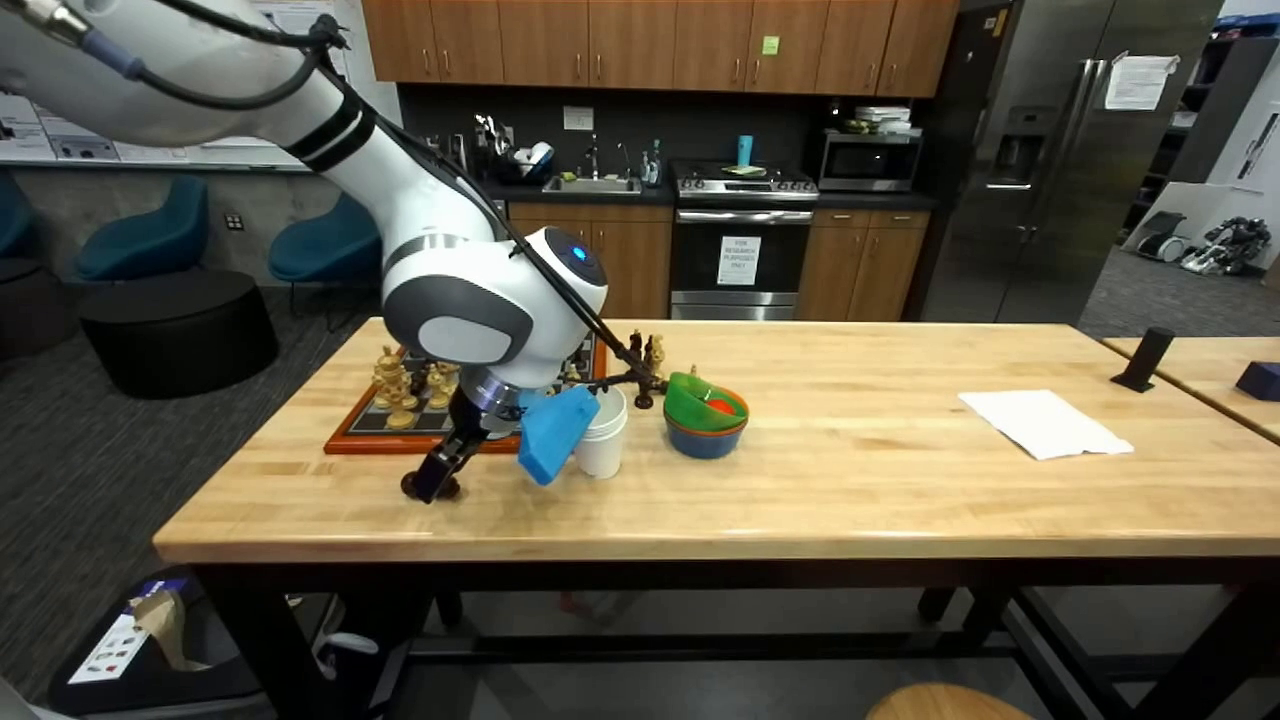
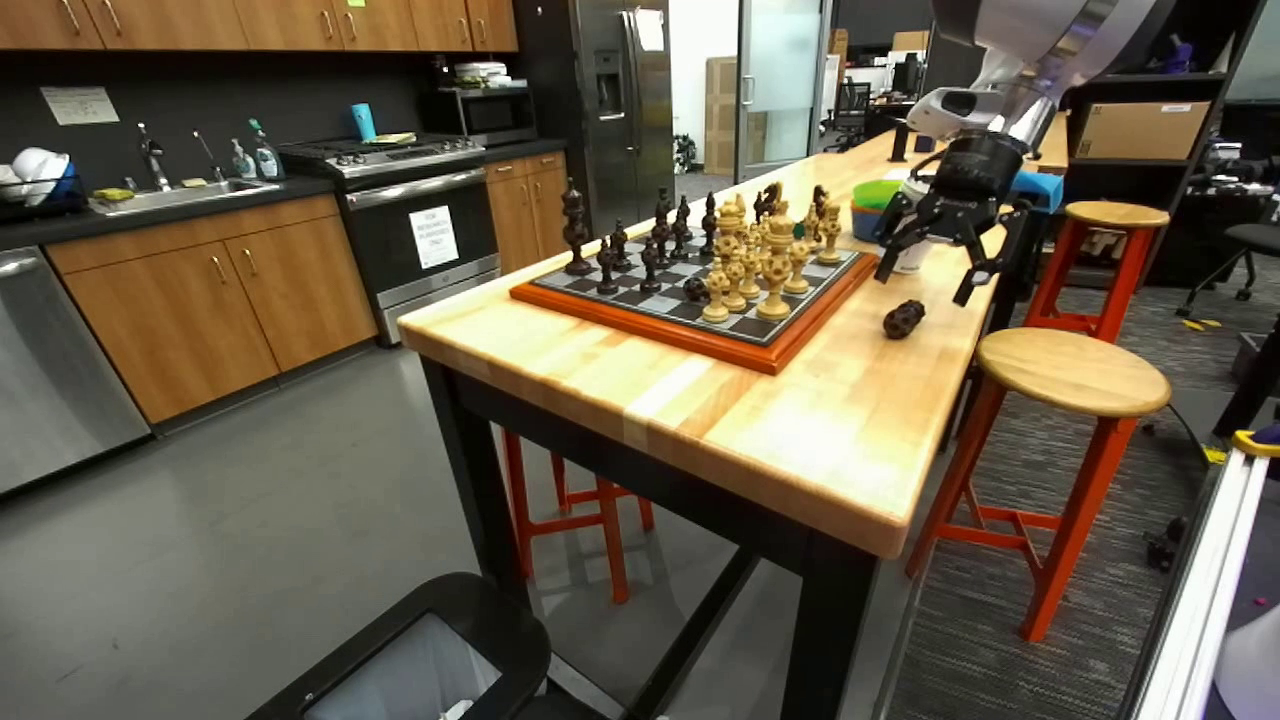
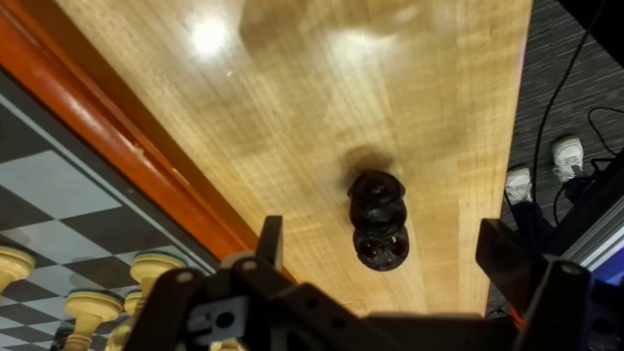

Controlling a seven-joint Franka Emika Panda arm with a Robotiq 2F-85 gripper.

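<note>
A dark, carved chess piece [image 3: 379,219] lies on its side on the bare wood, between the chessboard and the table edge. In exterior view 2 the same dark piece [image 2: 903,319] rests just off the board's corner. My gripper [image 2: 924,282] hangs over the table there, tilted, its fingers spread and nothing held. In the wrist view the lying piece shows between the two wide-apart fingers [image 3: 270,241], lower than they are. From exterior view 1 my gripper [image 1: 428,486] overlaps the piece, hiding part of it.
The chessboard [image 2: 648,336] with several dark and light pieces stands close beside the gripper. White cups [image 1: 602,446] and stacked coloured bowls [image 1: 704,438] are to the right. The table further right is mostly clear apart from a white sheet [image 1: 1044,424].
</note>
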